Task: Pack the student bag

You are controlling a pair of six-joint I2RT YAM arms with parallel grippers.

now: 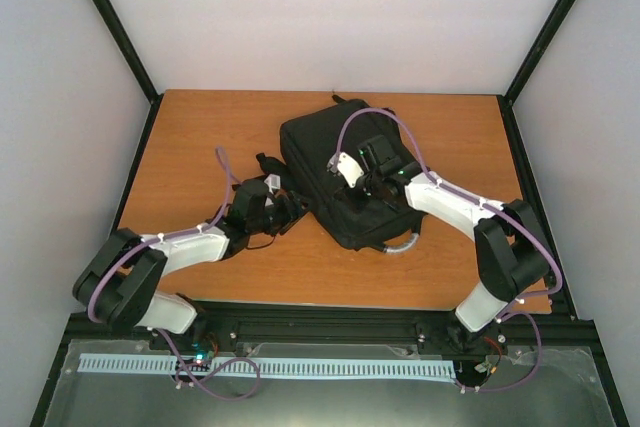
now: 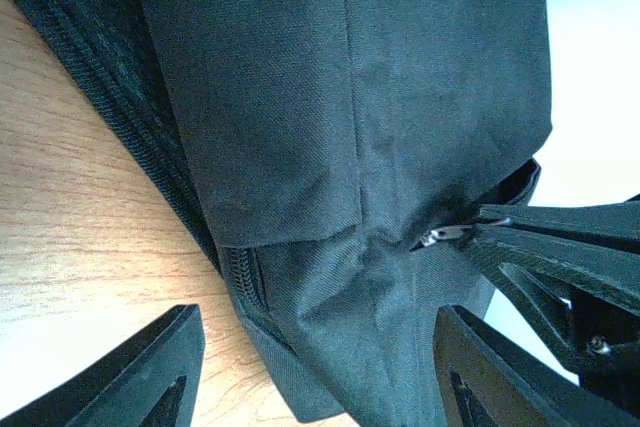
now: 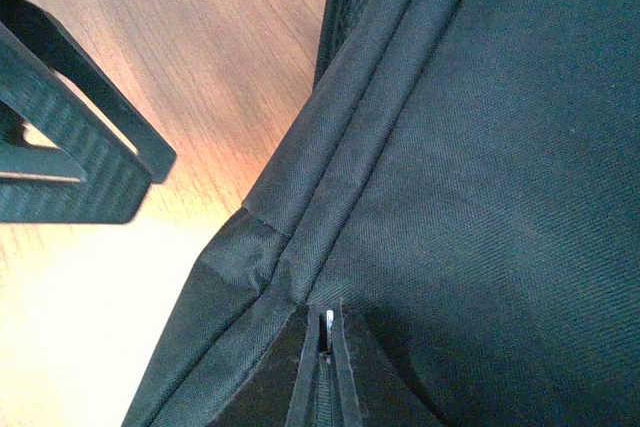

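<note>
The black school bag (image 1: pixel 345 142) lies aslant on the table, its lower end towards me. In the right wrist view my right gripper is shut on a small silvery zipper pull (image 3: pixel 328 319), only its tip showing. The left wrist view shows that same pull (image 2: pixel 445 234) at the right fingertips, drawn up from the bag's side. My left gripper is open beside the bag's lower left corner, its fingers apart with no grip on the fabric. Part of the bag is covered by the right arm in the top view.
Bare wooden table (image 1: pixel 215 132) surrounds the bag, with free room at the far left and along the front. A strap with a pale grey handle (image 1: pixel 402 244) sticks out at the bag's lower end. The two arms stand close together.
</note>
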